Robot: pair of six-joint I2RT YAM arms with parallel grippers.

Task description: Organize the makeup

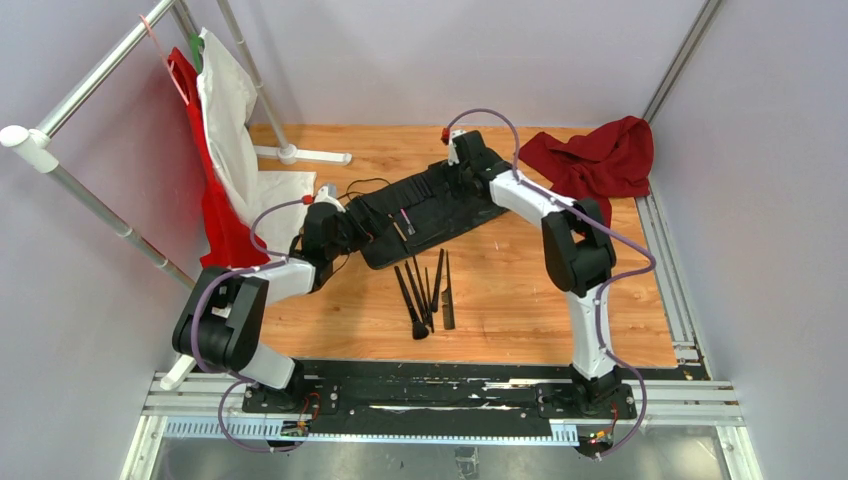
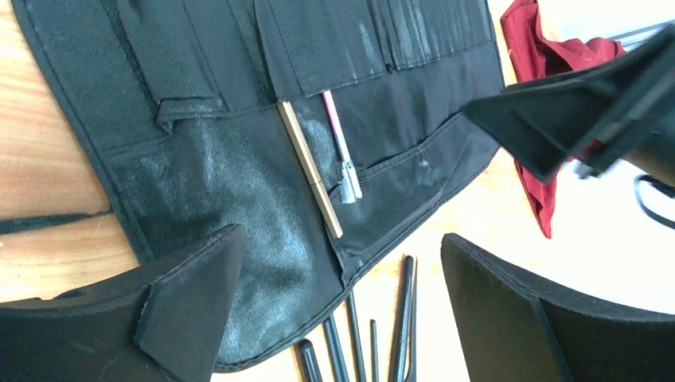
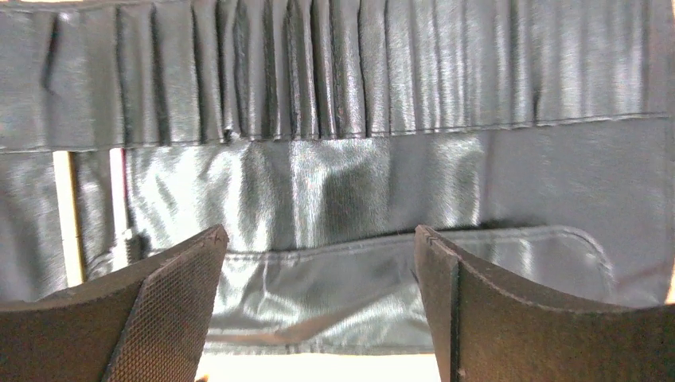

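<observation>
An unrolled black makeup case point(image 1: 428, 232) lies slantwise on the table, its row of narrow pockets along the far side. Two tools stick out of pockets: a gold stick point(image 2: 309, 169) and a pink-and-silver brush point(image 2: 341, 143). In front of the case lie several dark tools, among them a fluffy brush point(image 1: 419, 330) and a comb point(image 1: 448, 312). My left gripper is open above the case's left end, nothing between its fingers. Over the right part of the case, my right gripper stands wide open and empty, facing the pockets.
A dark red cloth point(image 1: 600, 160) is heaped at the back right. On the left stands a white rack point(image 1: 150, 245) with red and white cloths hanging. The case's tie cord point(image 1: 367, 181) trails behind it. Bare table lies at front right.
</observation>
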